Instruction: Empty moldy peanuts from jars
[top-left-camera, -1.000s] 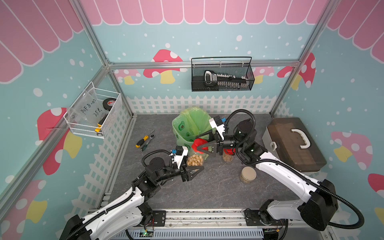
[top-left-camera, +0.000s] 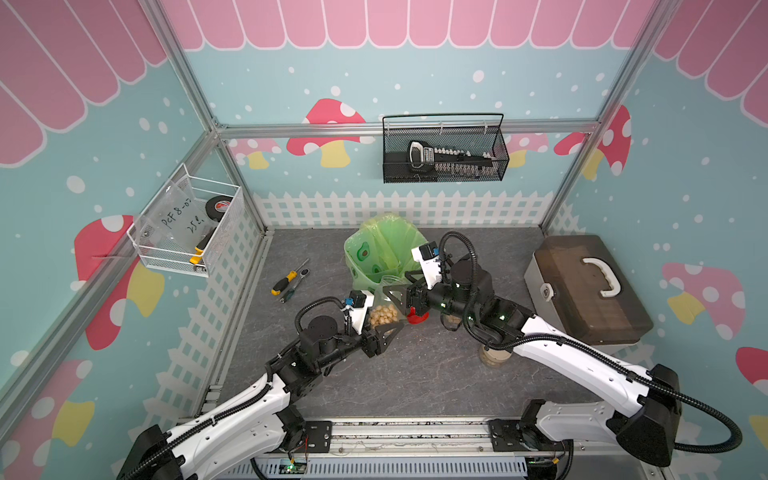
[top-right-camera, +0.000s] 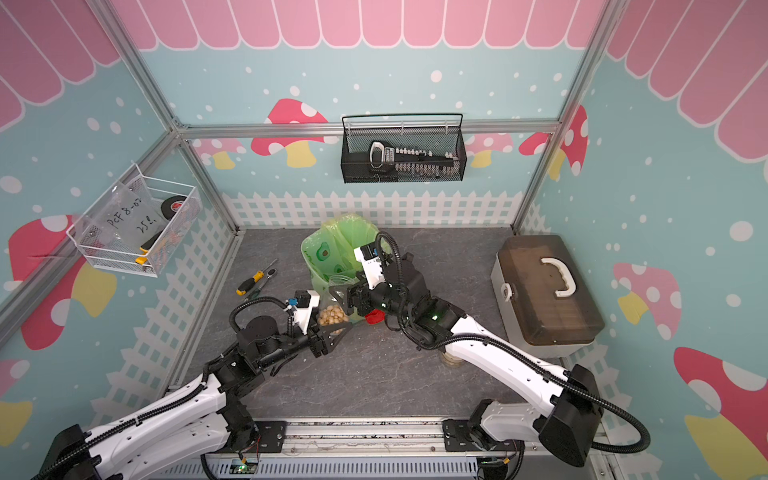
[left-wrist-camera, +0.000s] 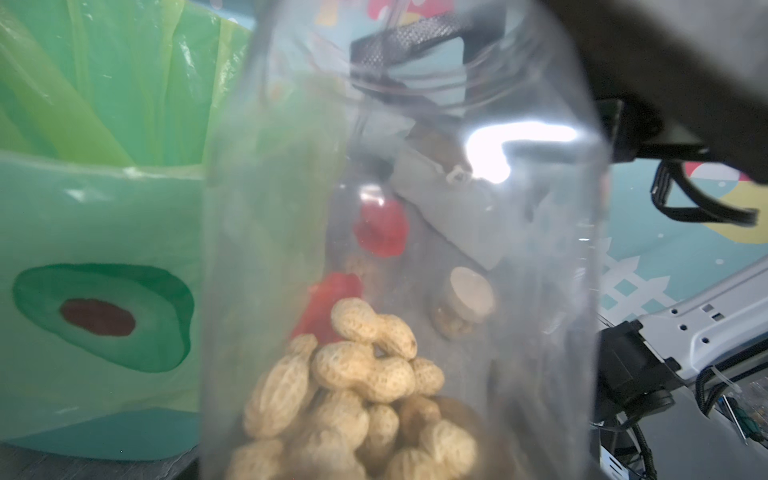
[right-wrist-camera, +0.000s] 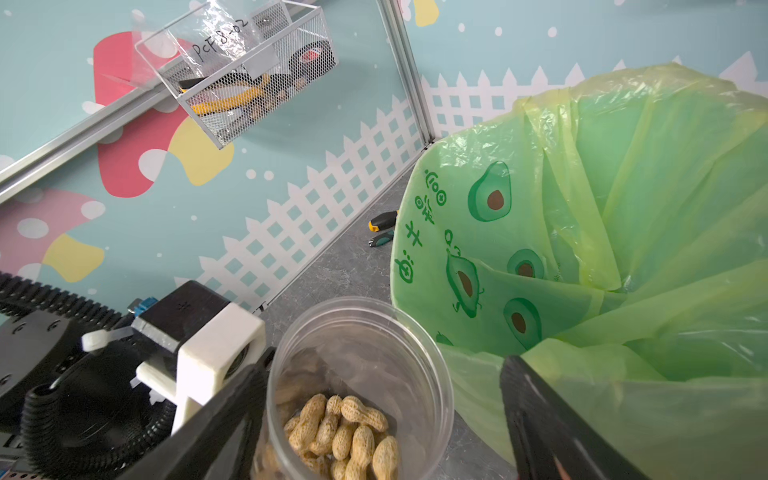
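Note:
A clear jar of peanuts (top-left-camera: 383, 314) is held upright by my left gripper (top-left-camera: 380, 336), which is shut on it; its rim (right-wrist-camera: 360, 308) is uncapped. My right gripper (top-left-camera: 398, 296) stands open just above the jar's mouth, nothing between its fingers. The green bin liner (right-wrist-camera: 608, 184) lies open beside and behind the jar. A red lid (top-left-camera: 416, 317) shows on the table beyond the jar.
Another lidded jar (top-left-camera: 494, 357) stands behind my right arm. A brown toolbox (top-left-camera: 587, 288) fills the right side. Screwdriver (top-left-camera: 285, 281) and ratchet lie at left; wire baskets hang on two walls.
The red lid has left my right gripper and is now low behind the jar. The right gripper has moved left over the jar's mouth; the left gripper shifted slightly left.

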